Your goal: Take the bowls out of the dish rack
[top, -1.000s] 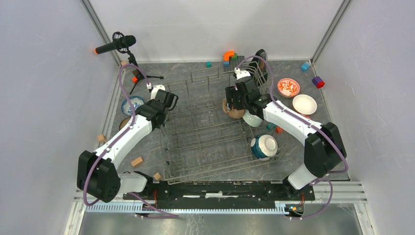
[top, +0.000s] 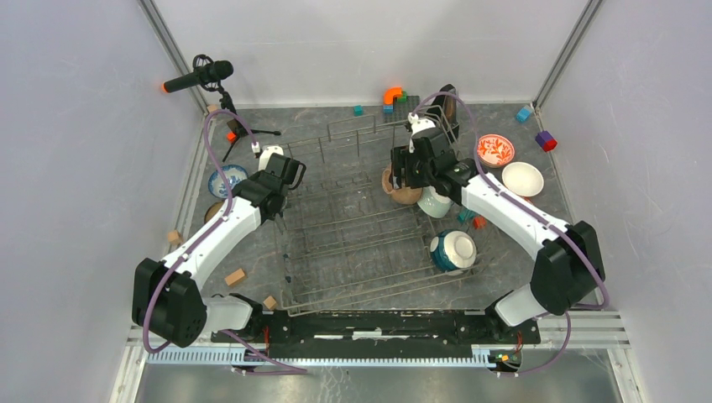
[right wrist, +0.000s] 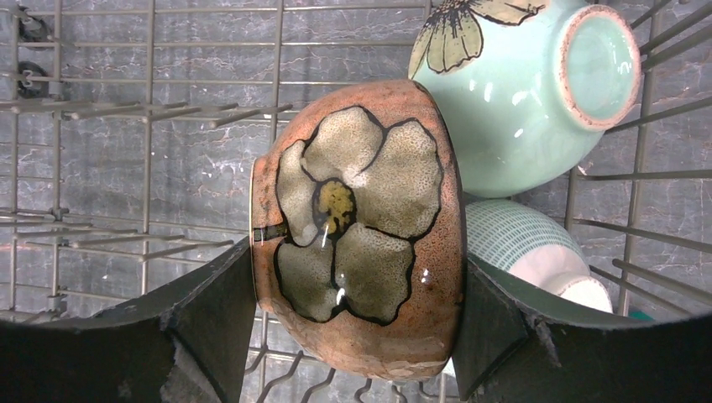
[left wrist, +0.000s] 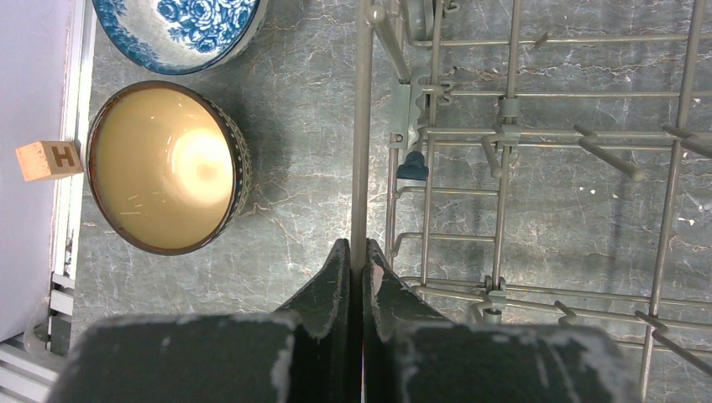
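The wire dish rack [top: 357, 220] fills the middle of the table. In the left wrist view my left gripper is shut on the rack's top side wire. My right gripper stands part open over the rack's right side, a finger on either side of a brown bowl with a flower pattern [right wrist: 369, 201]; whether both touch it cannot be told. Beside that bowl are a mint green bowl [right wrist: 495, 143] and a smaller pale bowl with fine green dashes [right wrist: 529, 239]. A teal bowl with a white base [top: 458, 249] lies tipped at the rack's front right.
Left of the rack sit a blue floral bowl [left wrist: 189, 29] and a tan bowl [left wrist: 164, 168]. An orange patterned dish [top: 495, 150] and a white one [top: 522, 179] stand to the right. Small blocks and a tripod [top: 233, 126] are around the edges.
The right arm has shifted slightly to the right over the brown bowl. The left arm and the bowls show no clear movement.
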